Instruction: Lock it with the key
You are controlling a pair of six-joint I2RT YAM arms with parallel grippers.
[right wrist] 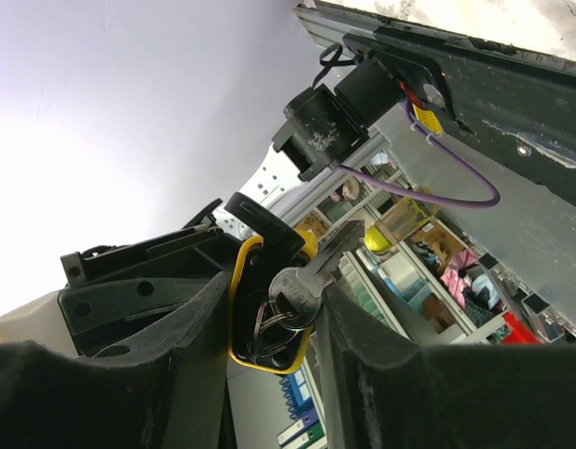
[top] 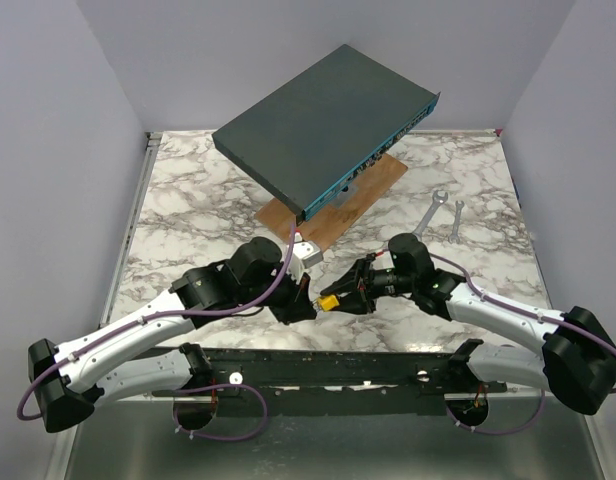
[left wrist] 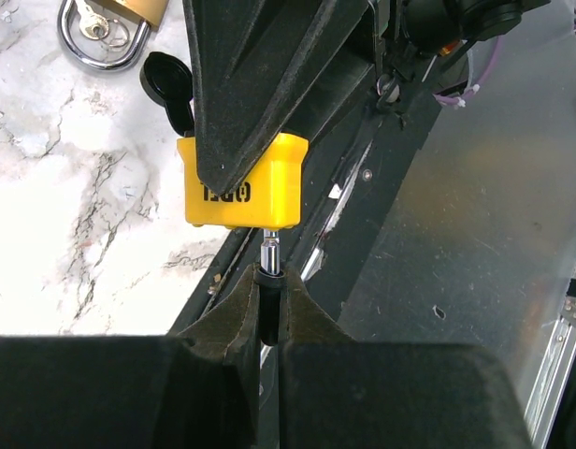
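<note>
Near the front centre, a yellow lock (top: 329,302) with black lettering (left wrist: 228,194) is held by my right gripper (top: 348,292), whose black fingers cover its top in the left wrist view. My left gripper is shut on the lock's shackle, whose thin metal shank runs to the lock's body. In the right wrist view the key's bow and a ring show against the lock's dark face. A brass padlock (left wrist: 138,9) with keys lies on the marble at the edge of the left wrist view.
A large dark box (top: 323,130) stands at the back over a wooden board (top: 278,219). Two wrenches (top: 431,212) lie at the right. The marble top (top: 178,170) is clear at the left. Its dark front edge is just below both grippers.
</note>
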